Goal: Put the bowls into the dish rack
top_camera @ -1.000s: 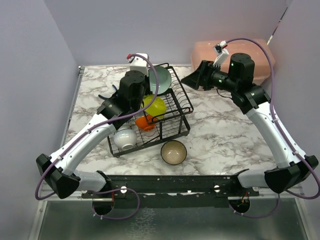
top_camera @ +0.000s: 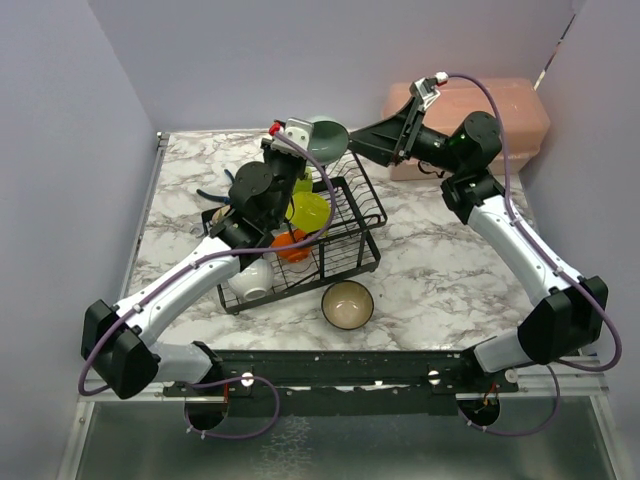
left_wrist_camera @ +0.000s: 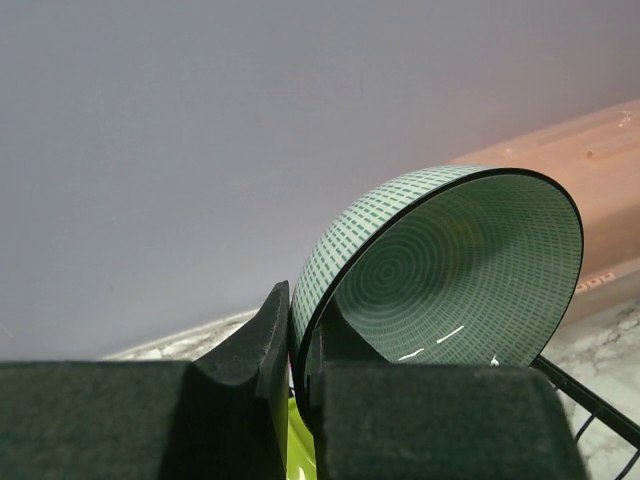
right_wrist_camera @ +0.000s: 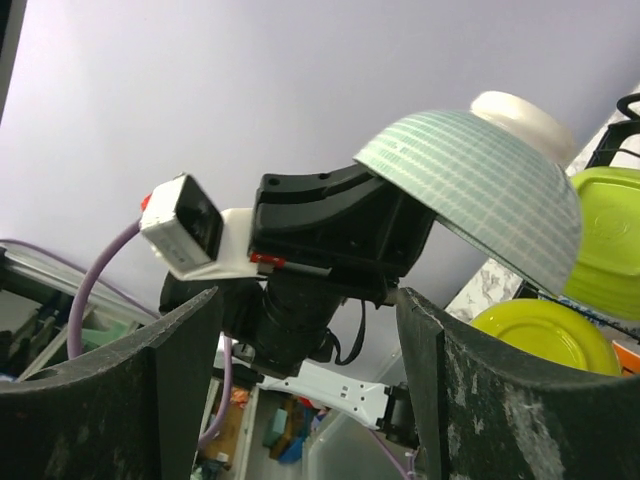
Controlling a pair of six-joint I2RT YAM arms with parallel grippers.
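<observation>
A pale green bowl (left_wrist_camera: 450, 270) is tilted on its side above the back of the black dish rack (top_camera: 340, 265), with my left gripper shut on its rim. My right gripper is open just right of that bowl in the top view, with nothing between its fingers. Yellow bowls (top_camera: 311, 211), an orange bowl (top_camera: 292, 255) and a white bowl (top_camera: 250, 281) are in the rack. A brown bowl (top_camera: 348, 305) sits on the counter in front of it.
A salmon-coloured plastic bin (top_camera: 530, 115) stands at the back right. The marble counter (top_camera: 440, 290) right of the rack is clear.
My left gripper has moved slightly right with the green bowl, which is turned more on its side. The right arm has moved left, closer to the bowl.
</observation>
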